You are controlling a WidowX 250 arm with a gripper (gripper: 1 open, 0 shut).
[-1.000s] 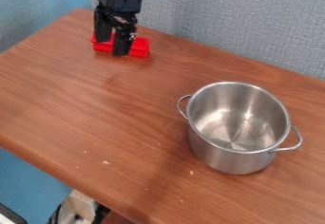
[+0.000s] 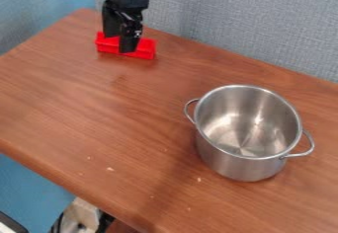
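Observation:
A red block-like object (image 2: 144,48) lies near the back left edge of the wooden table. My black gripper (image 2: 121,42) comes down from the top of the view onto it, its fingers over the middle of the red object and hiding part of it. Whether the fingers are closed on it cannot be made out.
A steel pot (image 2: 248,154) with two side handles stands at the right of the table. The left and middle of the tabletop are otherwise clear. Grey-blue walls border the back and left.
The gripper has shifted very slightly over the red object; otherwise the scene looks the same.

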